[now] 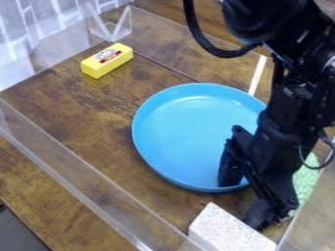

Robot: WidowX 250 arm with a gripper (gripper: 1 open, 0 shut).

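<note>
My black gripper (pixel 262 196) reaches down from the upper right over the right side of a blue plate (pixel 181 132), its fingers low astride the plate's edge, one inside the plate and one outside. Its fingertips are dark and partly hidden, so whether they hold anything cannot be seen. Below them lies a white speckled block (pixel 229 231). A green object (pixel 307 181) is partly hidden behind the gripper at the right.
A yellow box with a label (pixel 106 61) sits at the upper left. Clear plastic walls (pixel 78 176) border the wooden table. The table left of the plate is bare.
</note>
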